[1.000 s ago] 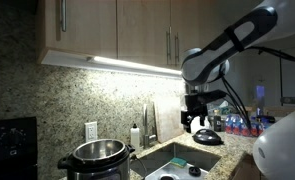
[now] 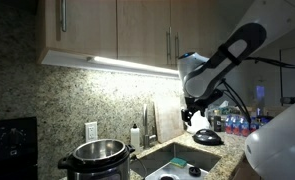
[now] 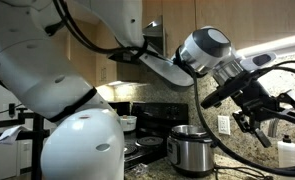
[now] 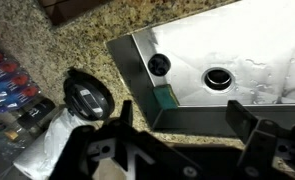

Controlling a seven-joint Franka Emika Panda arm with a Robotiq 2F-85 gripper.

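My gripper is open above the sink and counter, with nothing between its fingers in the wrist view. Below it lies the steel sink (image 4: pixel 195 58), holding a green sponge (image 4: pixel 165 96) by one wall and a small dark round item (image 4: pixel 159 65). The drain (image 4: pixel 218 78) shows beside them. A black lidded pan or lid (image 4: pixel 88 95) rests on the granite counter to the right of the sink, at its far end. Exterior view 1 has the gripper (image 2: pixel 200 107) hanging well above the counter, close to the black pan (image 2: pixel 209 132) in that view but apart from it.
Several bottles (image 4: pixel 9 85) and a white crumpled item (image 4: pixel 49 150) crowd the counter's side. A pressure cooker (image 2: pixel 99 155), a soap bottle (image 2: pixel 135 136) and the faucet (image 2: pixel 147 130) stand along the back. Cabinets (image 2: pixel 137 32) hang above.
The arm has shifted slightly, its wrist tilting a little to the left in exterior view 1. Objects on the counter and in the sink appear unmoved.
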